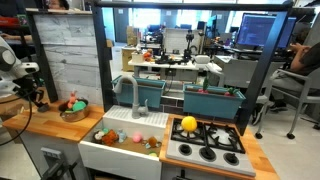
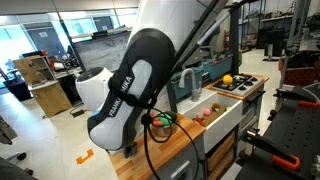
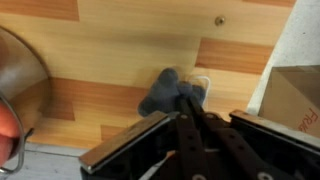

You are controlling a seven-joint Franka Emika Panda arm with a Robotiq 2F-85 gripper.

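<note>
A dark grey, soft-looking cloth [image 3: 165, 92] lies over the wooden counter in the wrist view. My gripper is shut on it, with part of the cloth bunched at the fingertips and part sticking out beyond them. A thin pale loop shows beside the cloth. In exterior view 1 the gripper [image 1: 42, 104] is low over the counter's left end, left of the metal bowl. The arm hides most of the grip in exterior view 2.
A metal bowl [image 1: 74, 114] holding colourful items stands close by; a cardboard box [image 3: 292, 100] is on the other side. Farther right are a sink [image 1: 120, 158] with several toys, a faucet [image 1: 138, 92], and a stove [image 1: 207, 146] with a yellow ball [image 1: 189, 123].
</note>
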